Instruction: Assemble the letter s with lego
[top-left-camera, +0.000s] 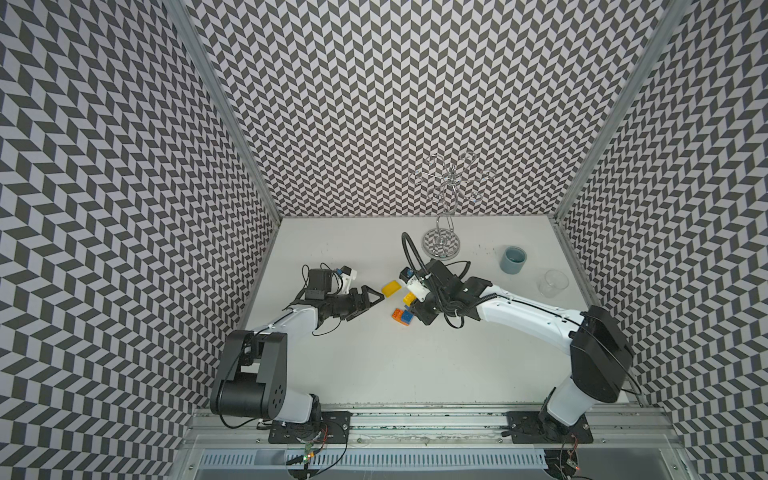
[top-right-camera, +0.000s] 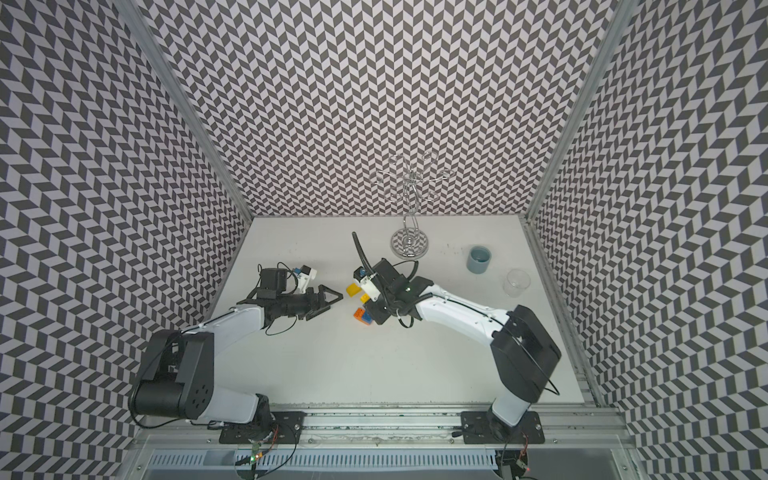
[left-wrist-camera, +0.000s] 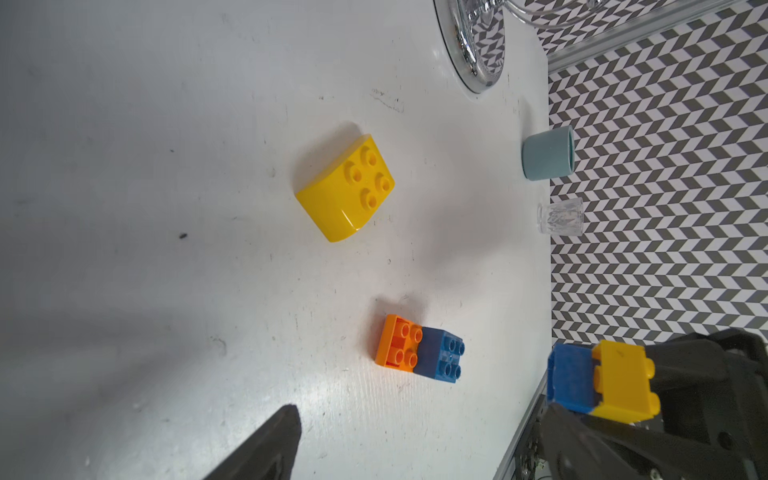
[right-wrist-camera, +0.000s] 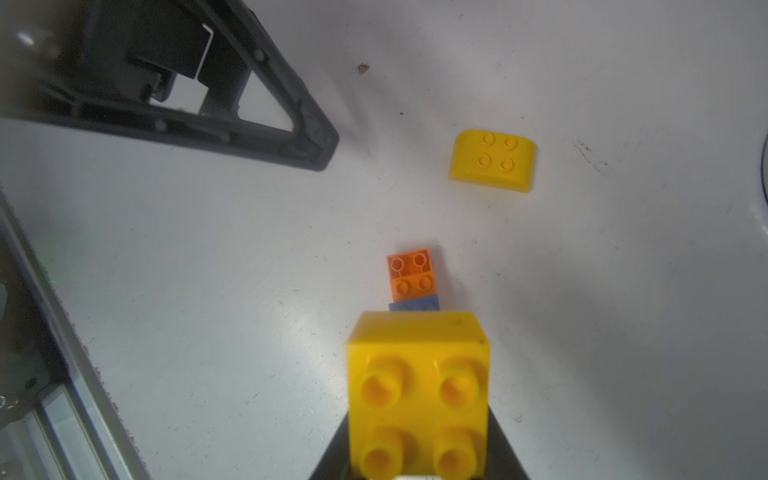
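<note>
My right gripper is shut on a joined pair of bricks held above the table. In the left wrist view the pair shows as a yellow brick with a blue brick attached; the right wrist view shows only the yellow studs facing the camera. Below it lie an orange brick and a second blue brick, side by side and touching, studs up. A yellow brick with a curved end rests apart from them. Left of these, my left gripper stands open, its fingers empty.
Behind the bricks is a wire stand with a round chrome base. A blue-grey cup and a clear glass are at the right. The front table is bare.
</note>
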